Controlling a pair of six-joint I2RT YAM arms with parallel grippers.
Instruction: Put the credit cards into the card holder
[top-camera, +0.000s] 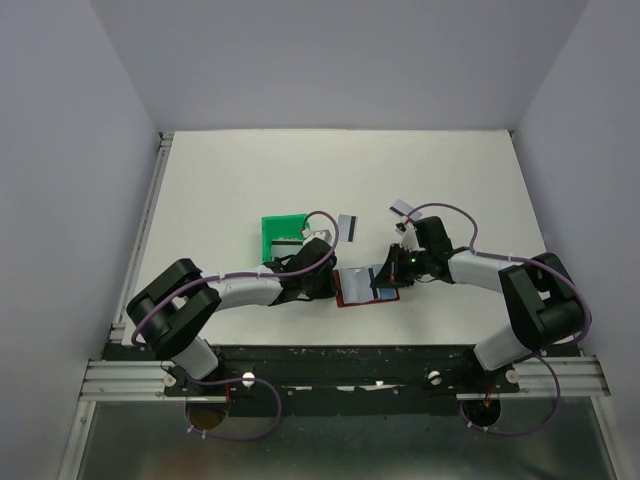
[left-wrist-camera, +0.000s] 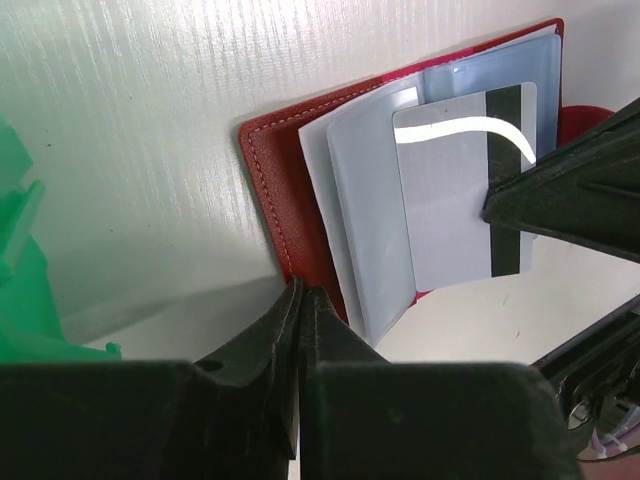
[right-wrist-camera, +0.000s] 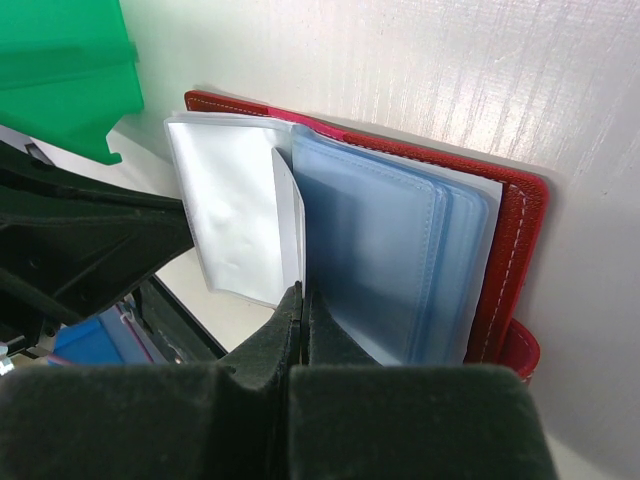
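The red card holder (top-camera: 350, 303) lies spread open on the table between my grippers, clear white and blue sleeves showing. My left gripper is shut, its tips against the holder's left red edge (left-wrist-camera: 295, 215); nothing clearly shows between them. In the left wrist view a white card (left-wrist-camera: 440, 190) with a black stripe stands tilted over the sleeves. My right gripper is shut on this thin card (right-wrist-camera: 288, 205), which appears nearly edge-on beside the blue sleeve (right-wrist-camera: 370, 230). The card's lower part is hidden.
A green box (top-camera: 270, 235) stands just left of the holder, near my left gripper. Behind the holder lie two loose cards, one in the middle (top-camera: 346, 228) and one farther right (top-camera: 406, 209). The back of the table is clear.
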